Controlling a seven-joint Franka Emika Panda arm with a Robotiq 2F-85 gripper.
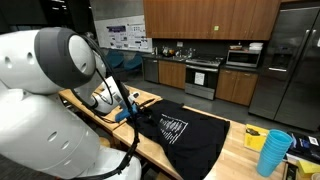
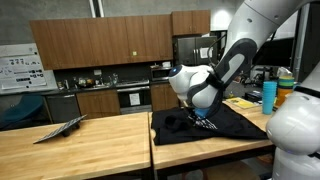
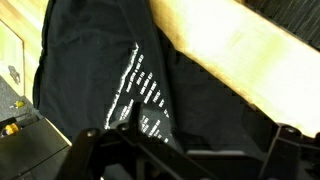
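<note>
A black cloth with white printed lettering, apparently a garment, lies spread on the wooden table, its body near the middle of the tabletop. From above, the wrist view shows the cloth with a fold or strip running along the lettering and bare wood beside it. My gripper stands open over the cloth, its two dark fingers apart at the bottom of the wrist view. Nothing shows held between them. In the second exterior view the arm reaches down to the cloth from the right; the fingertips are hard to make out there.
Blue stacked cups stand at the table's right side, with a yellow item behind them. Bare tabletop stretches left of the cloth in the second exterior view. Kitchen cabinets and a stove are in the background.
</note>
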